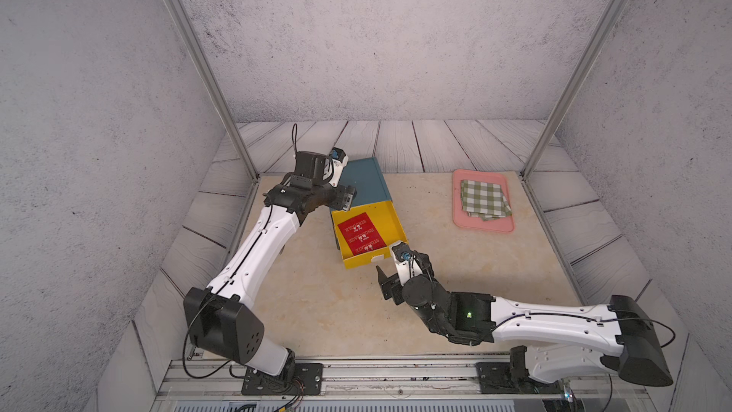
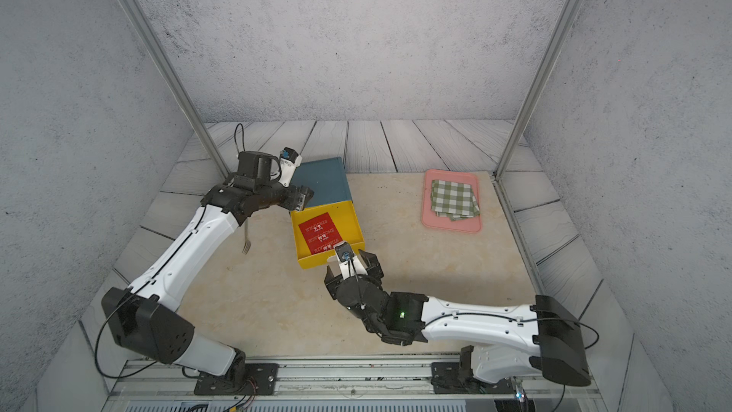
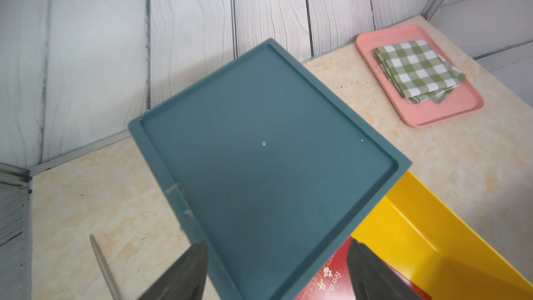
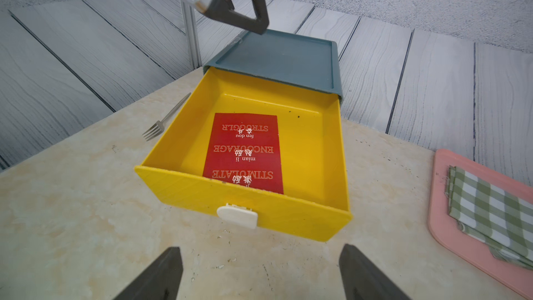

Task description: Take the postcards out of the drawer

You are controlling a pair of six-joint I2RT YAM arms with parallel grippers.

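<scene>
The yellow drawer (image 4: pixel 313 150) stands pulled out from its blue-grey cabinet (image 3: pixel 266 150), its white handle (image 4: pixel 237 215) facing forward. Flat on the drawer's floor lies a red postcard (image 4: pixel 244 152), perhaps more than one; I cannot tell. My left gripper hovers over the cabinet top near its left front, fingers apart and nothing between them. In front of the drawer is my right gripper, open and empty, clear of the handle. In the left wrist view the cabinet's front edge hides part of the postcard.
A pink tray (image 1: pixel 483 222) with a green checked cloth (image 1: pixel 485 200) sits at the right. Left of the cabinet lies a fork (image 4: pixel 155 128), partly under the left arm in the top views. Bare table spreads right of the drawer and in front of it.
</scene>
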